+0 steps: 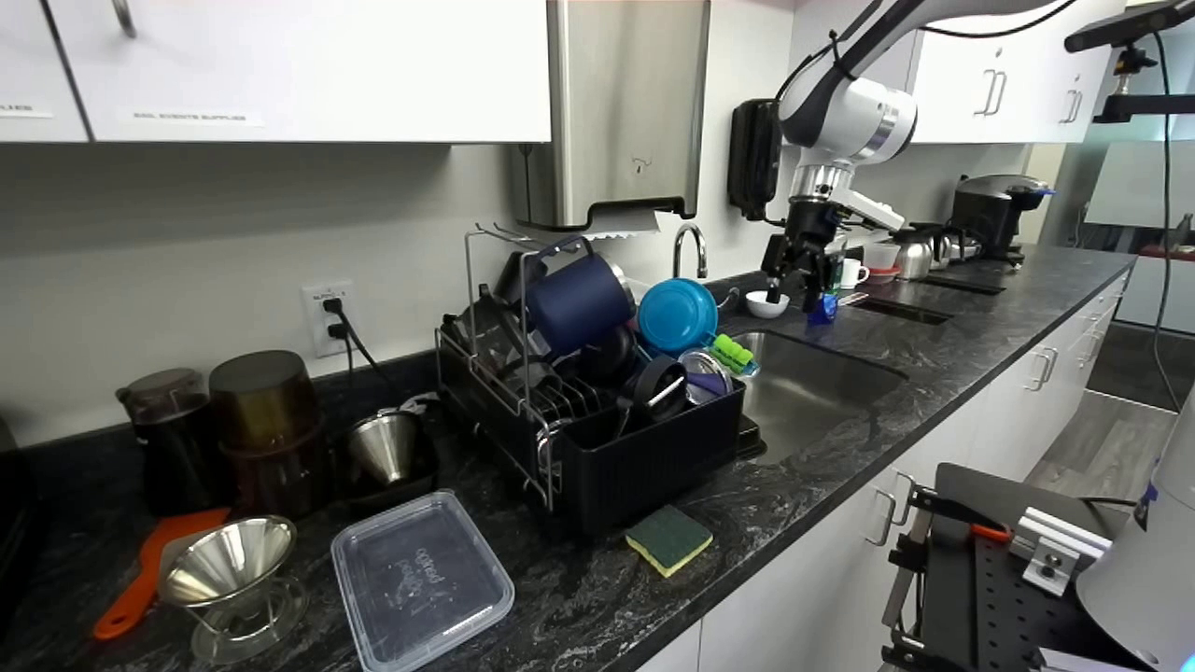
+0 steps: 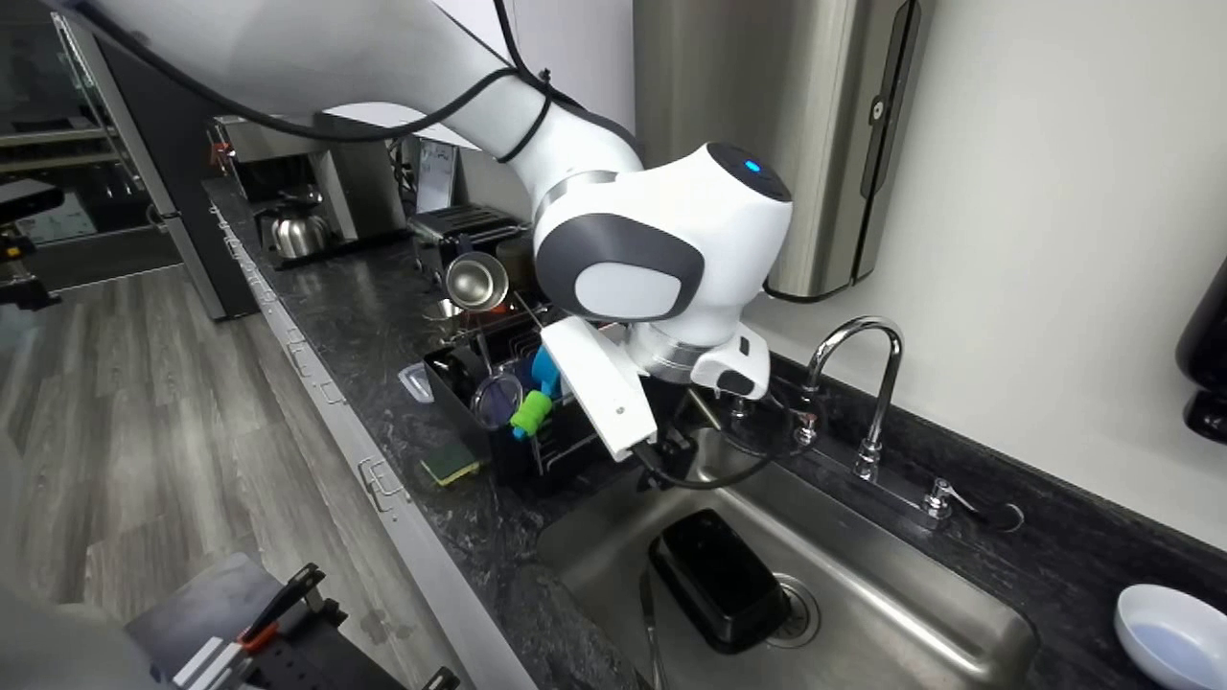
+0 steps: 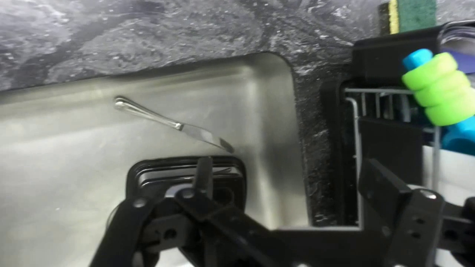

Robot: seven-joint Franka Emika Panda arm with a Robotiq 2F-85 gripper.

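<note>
My gripper is open above the rack side of the sink (image 2: 920,627), its fingers wide apart and nothing between them. In exterior view 1 the gripper (image 1: 792,289) hangs well above the counter. A black rectangular container (image 2: 713,575) lies in the basin near the drain. Beside it rests a silver table knife (image 3: 153,116), flat on the metal. One finger partly covers the container (image 3: 149,178) in the wrist view; the other finger overlaps the black dish rack (image 3: 340,155). The rack (image 1: 655,470) is full of dishes, including a dark blue mug (image 1: 580,302) and a blue round item (image 1: 678,315).
A chrome faucet (image 2: 891,356) rises behind the sink. On the counter are a white bowl (image 2: 1173,632), a green-yellow sponge (image 1: 668,539) and a clear plastic lid (image 1: 422,582). A bright green handle (image 3: 441,86) sticks out of the rack. The paper towel dispenser (image 1: 633,112) hangs above.
</note>
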